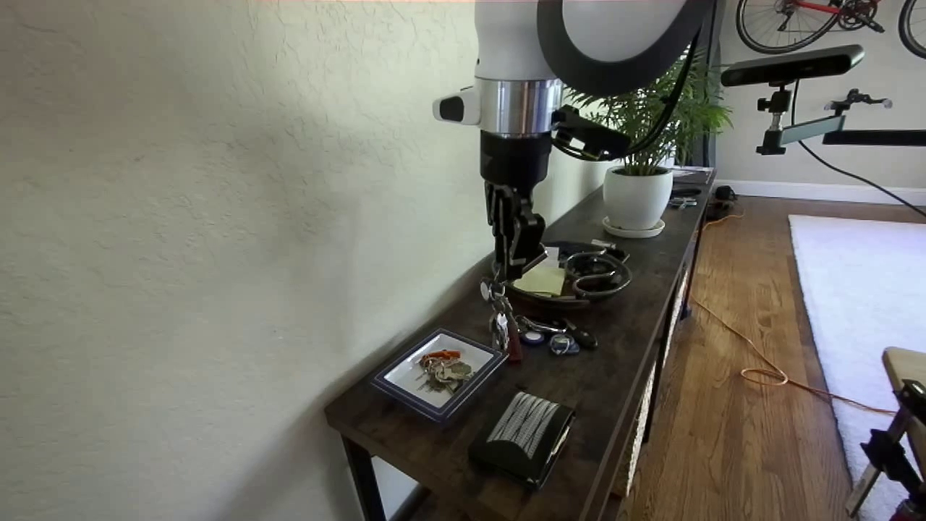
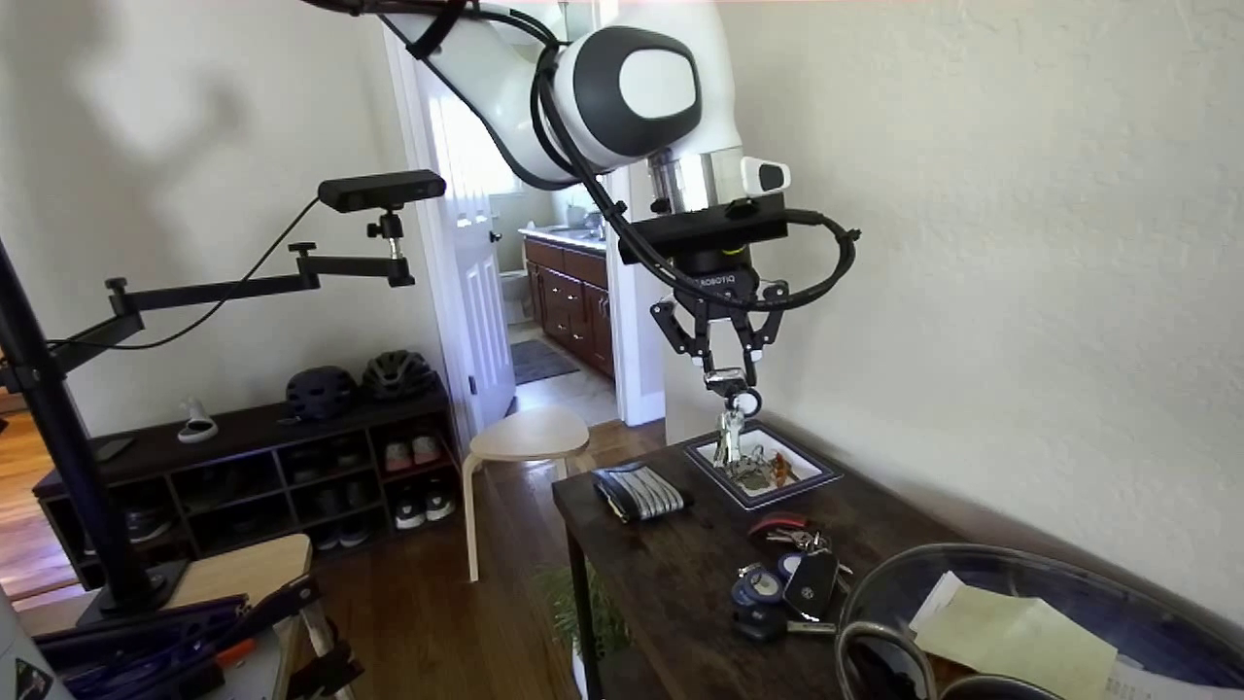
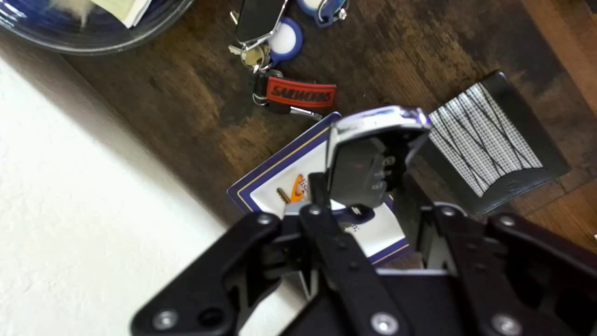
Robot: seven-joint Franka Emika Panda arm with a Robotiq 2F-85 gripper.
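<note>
My gripper is shut on a black key fob (image 3: 358, 168) with a chrome edge. From the fob hangs a bunch of metal keys (image 2: 730, 434), with a round tag (image 2: 745, 402) near its top. The whole bunch is held up in the air, in front of the bowl in exterior view 1. A white tray with a blue rim (image 1: 388, 382) lies on the table below; an orange piece (image 1: 444, 354) and other keys (image 1: 449, 373) are in it. In the wrist view the held fob and my fingers cover part of that tray.
Beside the tray lies a black and grey wallet (image 1: 523, 430). More keys with a red strap (image 3: 302, 92) and blue tags (image 3: 285, 39) rest between tray and bowl (image 2: 869, 583). A potted plant (image 1: 638, 200) stands farther along the table; the wall (image 1: 260, 217) runs close behind.
</note>
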